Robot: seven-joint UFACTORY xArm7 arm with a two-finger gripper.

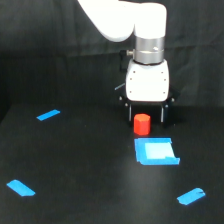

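My gripper (148, 116) points down from the white arm at the upper right. Its dark fingers stand wide apart, and I see nothing held between them. A small red block (142, 125) rests on the black table at or just below fingertip height, left of the middle of the gap. Whether the fingers are beside the block or behind it is hard to tell from this single view. In front of the block lies a white patch edged in blue (157, 151), apart from the gripper.
Short blue strips lie flat on the dark table: one at the back left (48, 115), one at the front left (20, 188) and one at the front right (191, 196). The table's middle and left are clear. A dark backdrop stands behind.
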